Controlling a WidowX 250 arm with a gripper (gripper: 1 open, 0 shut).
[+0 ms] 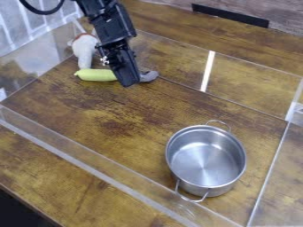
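My black gripper (126, 74) reaches down from the top left, its tip low over the table beside a pale yellow-green elongated object (95, 75). It looks shut, with nothing visible between its fingers. A white object (83, 46) lies behind the arm at the left, and a grey piece (147, 75) is just right of the gripper, partly hidden.
A steel pot (205, 160) with two wire handles stands at the lower right. Clear plastic walls edge the wooden table (83, 142). The middle and lower left of the surface are bare.
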